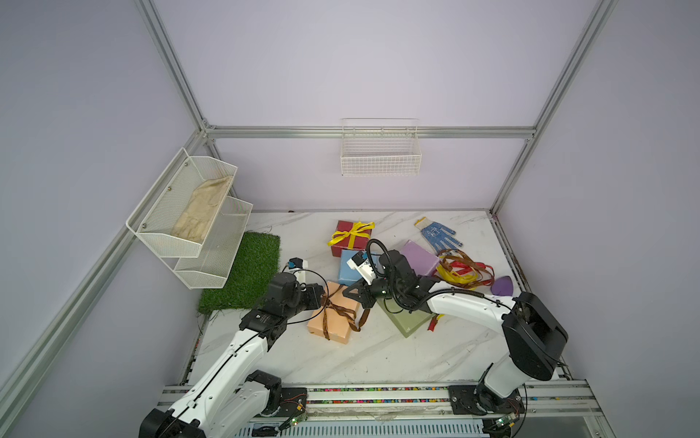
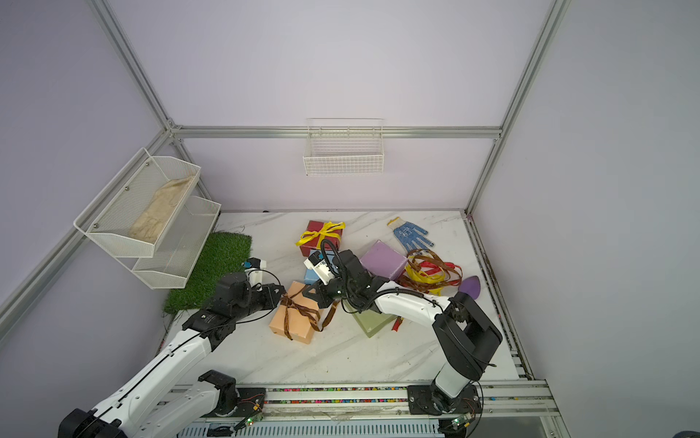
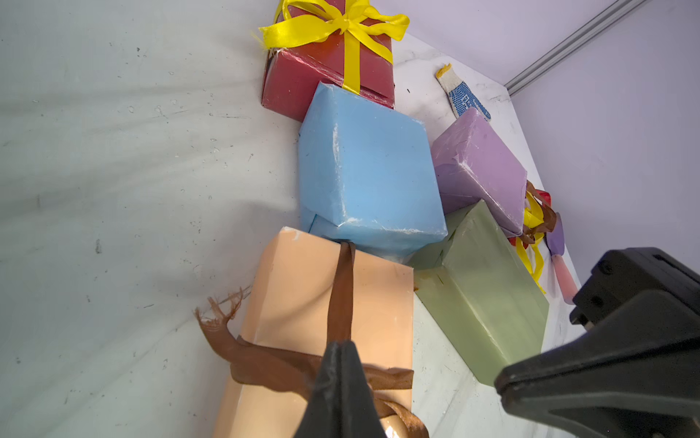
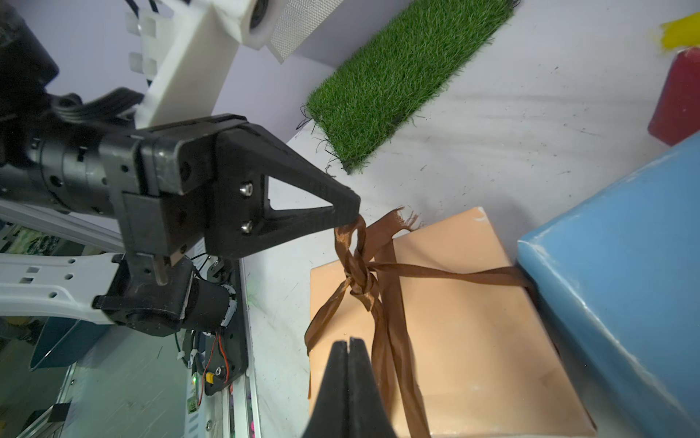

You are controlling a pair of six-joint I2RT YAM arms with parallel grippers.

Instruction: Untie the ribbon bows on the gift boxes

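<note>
The peach box [image 4: 474, 335] carries a brown ribbon [image 4: 393, 306], its knot [image 4: 361, 281] still tied in the right wrist view. My left gripper is shut on a loop of that ribbon, beside the knot. In the right wrist view my right gripper has its fingers together with nothing between them; the ribbon lies outside them. It also shows at the right edge of the left wrist view, apart from the bow. Behind stands a dark red box [image 3: 313, 69] with a tied yellow bow [image 3: 342, 25].
A blue box [image 3: 372, 171] stands against the peach one. Purple [image 3: 481, 164] and green [image 3: 481, 292] boxes without ribbons are to the right, near a pile of loose ribbons [image 1: 463, 270]. Grass mat [image 1: 248, 270] lies left. The front table is clear.
</note>
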